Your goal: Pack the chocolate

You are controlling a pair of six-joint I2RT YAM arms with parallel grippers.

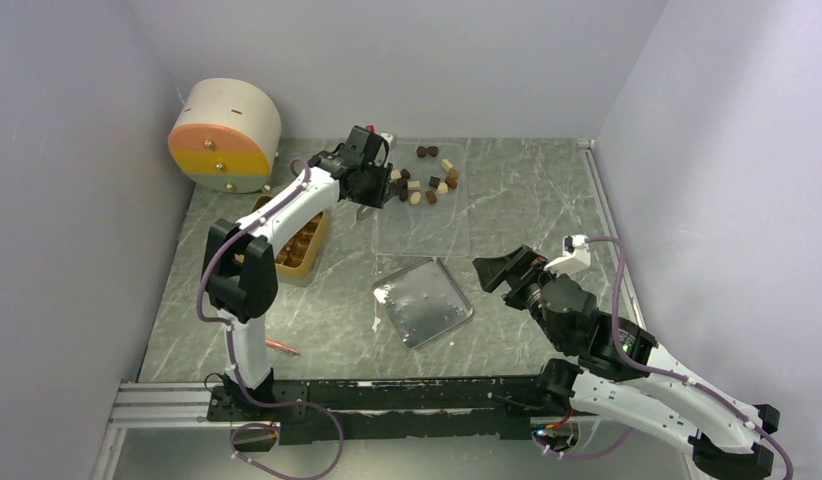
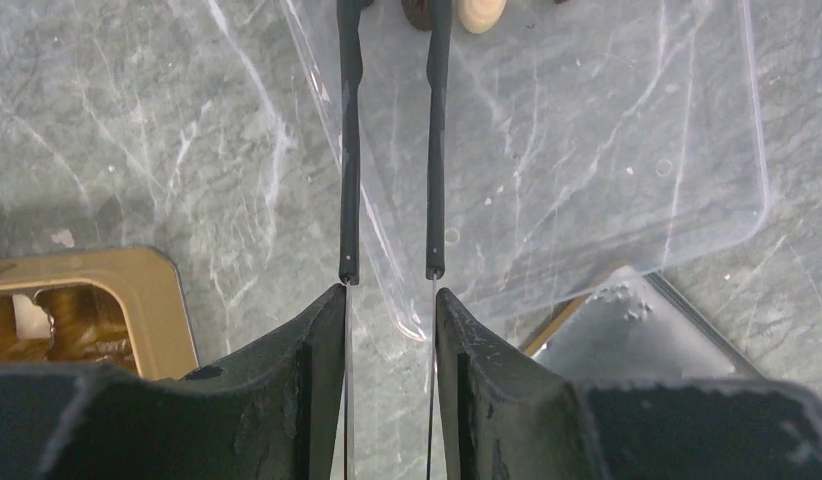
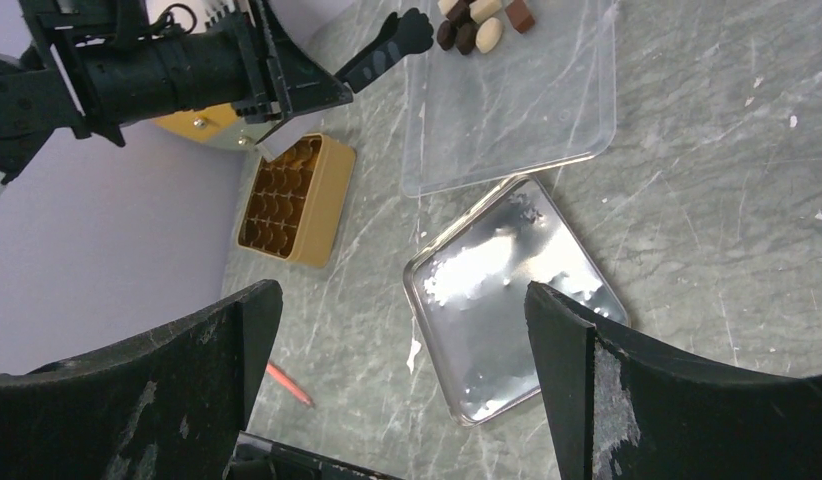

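Note:
Assorted dark, brown and cream chocolates (image 1: 432,197) lie on a clear plastic tray (image 1: 419,235) at the back centre. A gold box with a compartment insert (image 3: 325,210) stands left of it, partly under my left arm in the top view. My left gripper (image 1: 377,190) is above the tray's left edge; in the left wrist view its long fingers stand apart over the chocolates at the top, where the tips leave the frame. My right gripper hangs open at the front right, with nothing between its fingers.
A metal tray (image 1: 423,305) lies in front of the clear tray. A white drum with coloured drawers (image 1: 223,130) stands at the back left. A red stick (image 3: 292,385) lies front left. The right side of the table is clear.

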